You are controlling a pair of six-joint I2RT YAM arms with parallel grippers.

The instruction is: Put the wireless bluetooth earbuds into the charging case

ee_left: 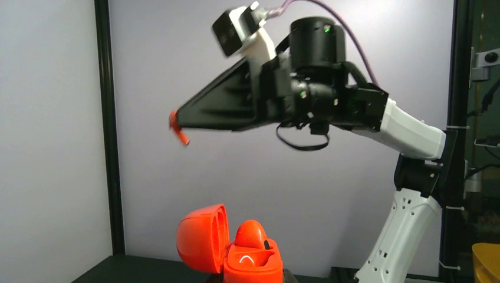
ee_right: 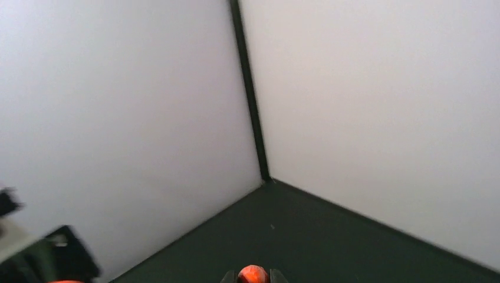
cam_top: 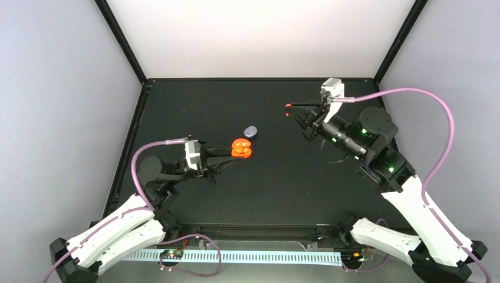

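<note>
In the top view my left gripper [cam_top: 237,153] is shut on the orange charging case [cam_top: 241,144], its lid tipped open. The left wrist view shows that case [ee_left: 253,265] from close by, lid to the left. One orange earbud [ee_left: 250,234] sits in it, rounded end sticking up; beside it is a hollow with a dark spot. Toward the back right, my right gripper [cam_top: 288,109] is shut on a second orange earbud [ee_right: 253,273], whose rounded end shows at the bottom of the right wrist view. The earbud is above and apart from the case.
A small lavender-grey oval object [cam_top: 250,132] lies on the black table [cam_top: 283,188], just beyond the case in the top view. The rest of the tabletop is clear. Pale walls [cam_top: 259,41] close in the back and sides.
</note>
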